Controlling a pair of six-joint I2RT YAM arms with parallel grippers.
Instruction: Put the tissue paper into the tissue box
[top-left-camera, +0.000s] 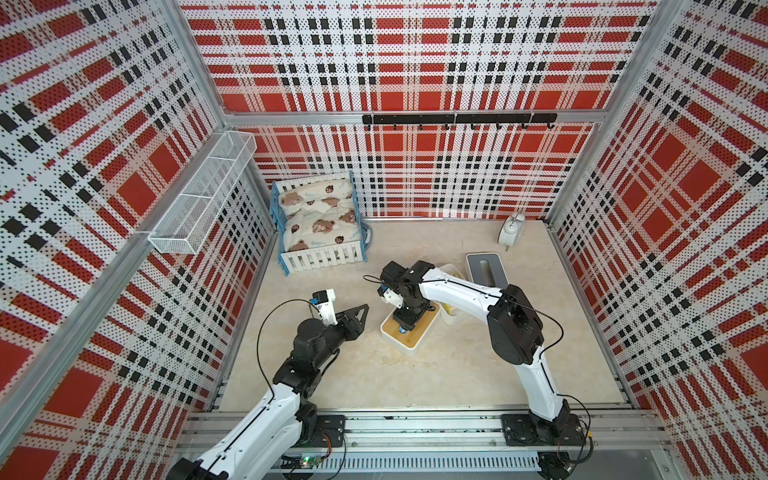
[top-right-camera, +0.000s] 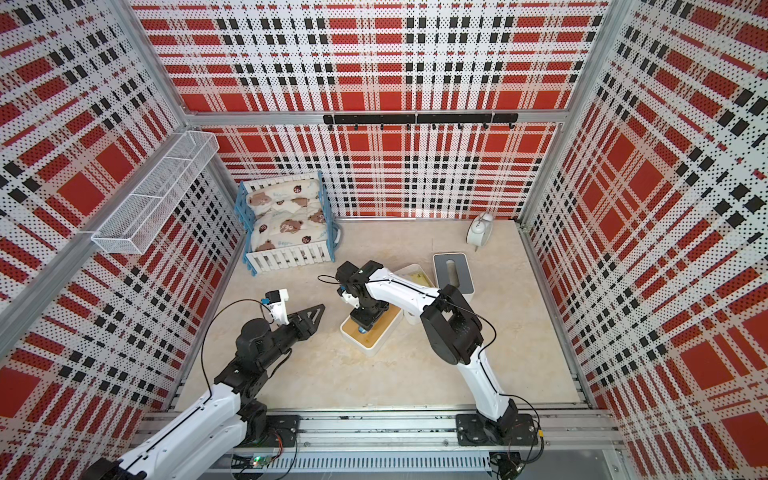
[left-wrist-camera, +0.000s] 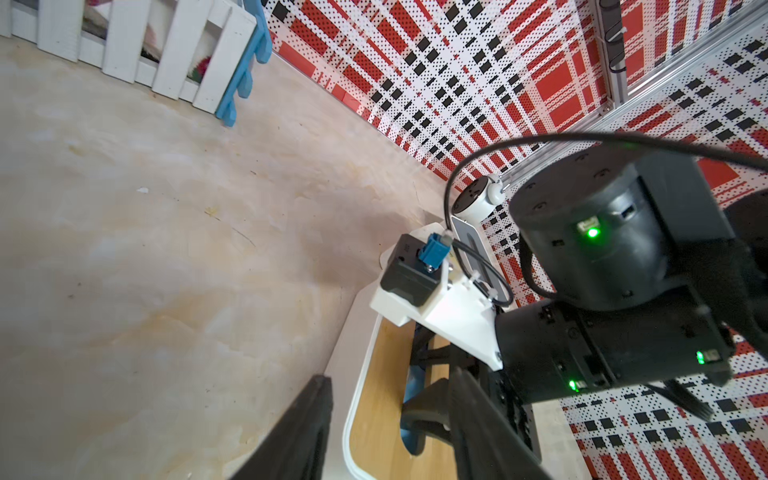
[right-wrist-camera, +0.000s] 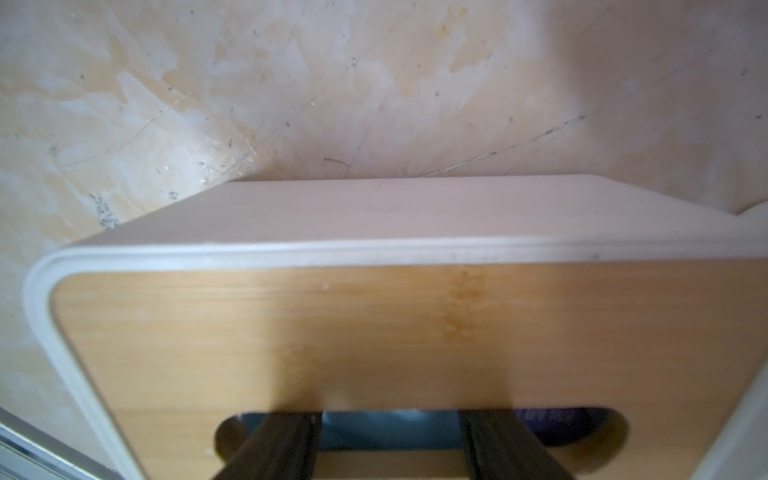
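Observation:
The tissue box (top-left-camera: 419, 336), white with a wooden lid (right-wrist-camera: 384, 336), sits mid-table. My right gripper is over the lid, its fingertips at the oval slot, part open; blue and purple material shows inside the slot, and I cannot tell whether it is tissue. My left gripper is raised left of the box in the top views, fingers apart with nothing visible between them. The right arm hides part of the box in the top views.
A grey container (top-left-camera: 496, 268) and a pale container (top-left-camera: 450, 312) stand behind the box at right. A white clock-like object (top-left-camera: 510, 230) is at back right, a toy bed (top-left-camera: 316, 220) at back left. The table's left front is clear.

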